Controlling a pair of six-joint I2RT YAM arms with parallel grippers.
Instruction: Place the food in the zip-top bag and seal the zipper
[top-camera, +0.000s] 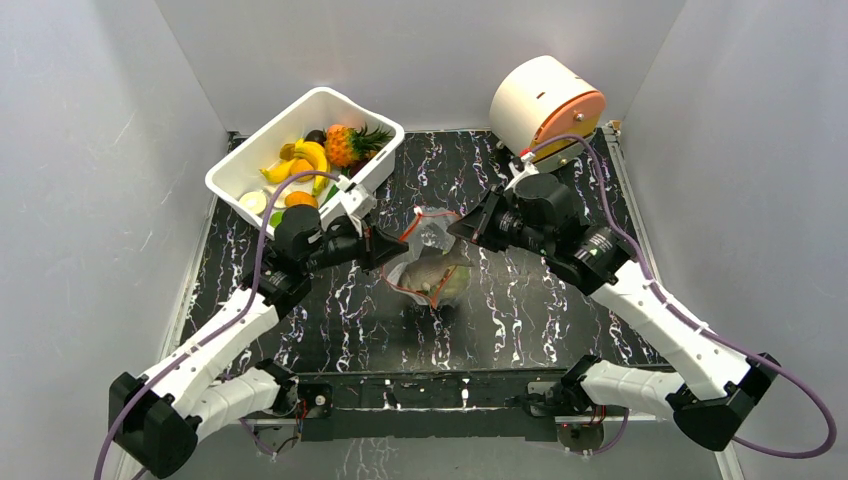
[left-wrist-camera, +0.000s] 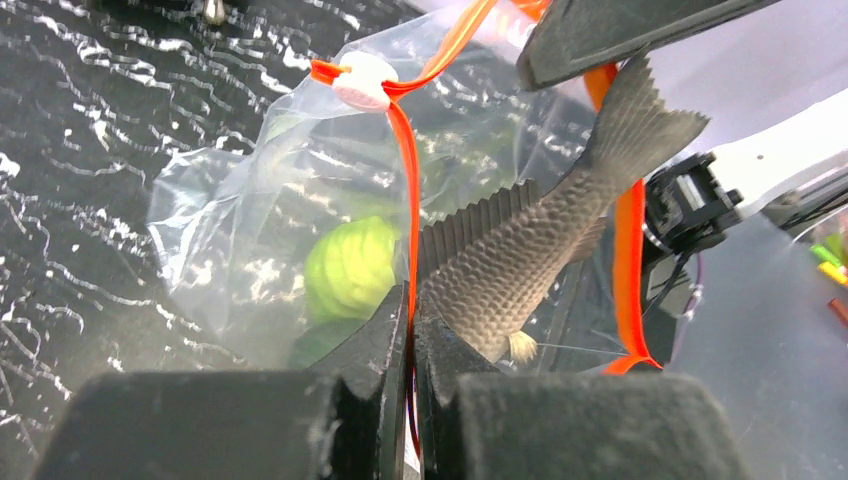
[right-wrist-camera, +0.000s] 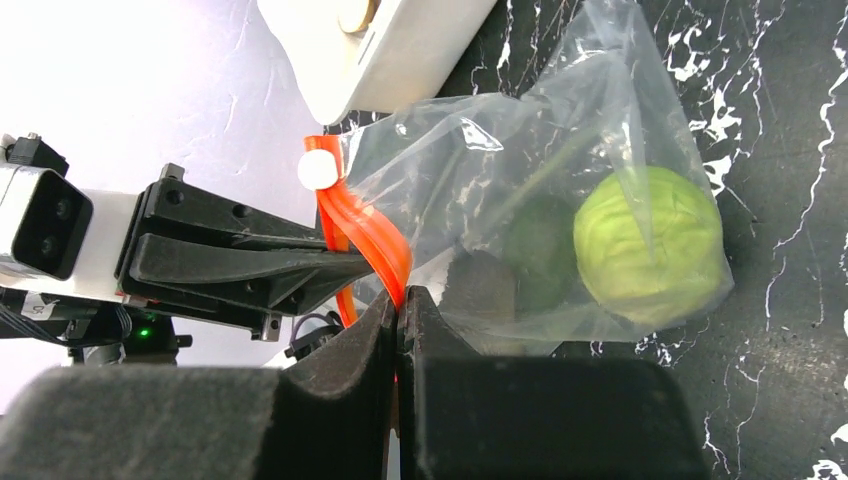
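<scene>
The clear zip bag (top-camera: 430, 285) with orange zipper stands mid-table, holding a grey fish (left-wrist-camera: 520, 260) and a green cabbage (right-wrist-camera: 650, 245). The fish's tail rises at the bag mouth. My left gripper (top-camera: 400, 247) is shut on the orange zipper edge at one side, seen running between its fingers in the left wrist view. My right gripper (top-camera: 458, 230) is shut on the zipper edge on the other side, beside the white slider (right-wrist-camera: 319, 169), as the right wrist view shows.
A white bin (top-camera: 225, 182) of fruit stands at back left, close to the left arm. A cream bread box (top-camera: 525, 100) sits at back right. Bare table (top-camera: 510, 320) surrounds the bag.
</scene>
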